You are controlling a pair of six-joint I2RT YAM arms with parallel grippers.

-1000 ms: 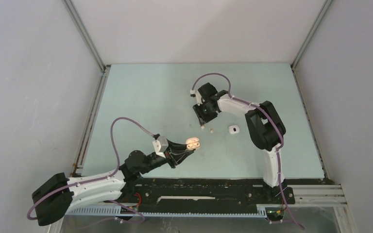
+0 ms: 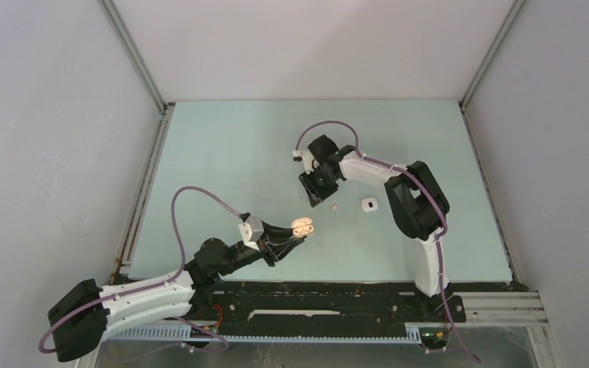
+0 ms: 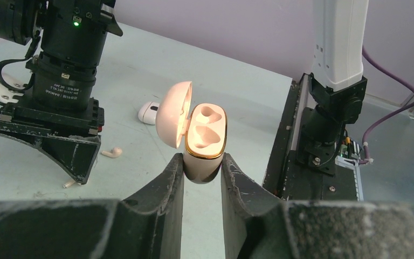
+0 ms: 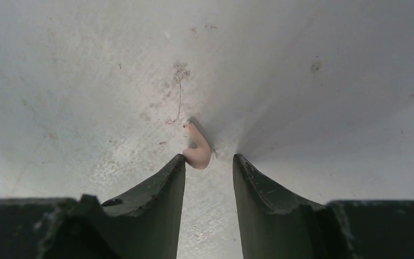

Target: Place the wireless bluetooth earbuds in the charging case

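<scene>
Pinched in my shut left gripper is the pale pink charging case, its lid swung open and both earbud wells empty. My right gripper hovers low over the table with its fingers part open. One pink earbud lies on the table between its fingertips, the round head near the left finger and the stem pointing away; whether they touch I cannot tell. A second earbud rests alone on the table, to the right of the right gripper in the top view.
A white rounded object with a dark spot lies on the table to the right of the loose earbud. The right arm spans the table's right side. The table's left and far parts are clear.
My right gripper has come forward and a little left, over the nearer earbud, which it now hides in the top view. The left arm and case have barely moved.
</scene>
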